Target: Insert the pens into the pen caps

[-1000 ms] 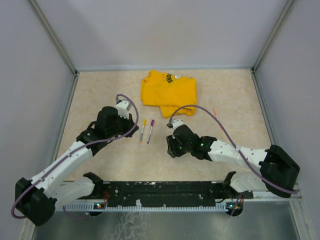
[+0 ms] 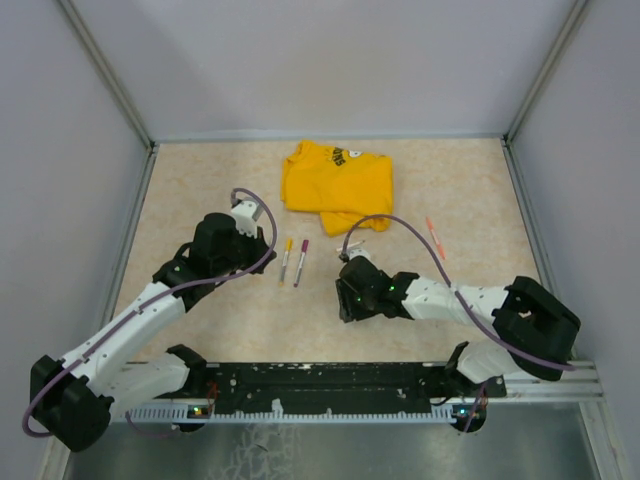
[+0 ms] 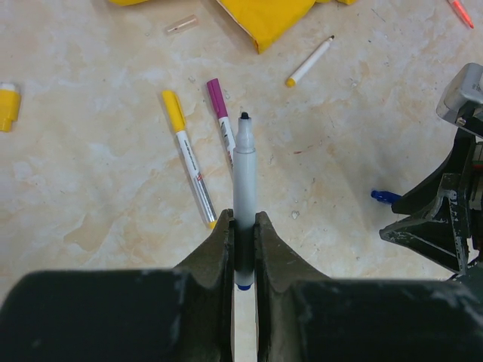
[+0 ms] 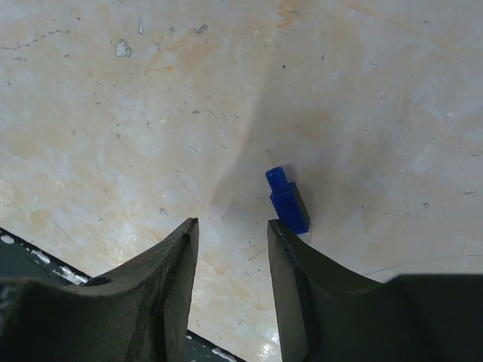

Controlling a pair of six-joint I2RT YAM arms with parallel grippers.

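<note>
An uncapped grey marker (image 3: 244, 181) with a blue end stands out from my left gripper, which is shut on it. A blue cap (image 4: 287, 205) lies on the table, just beyond the fingers of my right gripper, which is part open with nothing between them. A yellow-capped pen (image 3: 188, 162), a purple-capped pen (image 3: 219, 109) and a thin white pen (image 3: 311, 59) lie on the table in the left wrist view, with a red pen (image 3: 459, 12) at the upper right.
A yellow cloth (image 2: 335, 180) lies at the back. A clear piece (image 3: 182, 23) and a yellow object (image 3: 7, 105) also lie in the left wrist view. The table's left area is largely bare.
The right arm's elbow has shifted left and slightly toward the back in the top view, its gripper moving a little right and down. My left arm looks unchanged.
</note>
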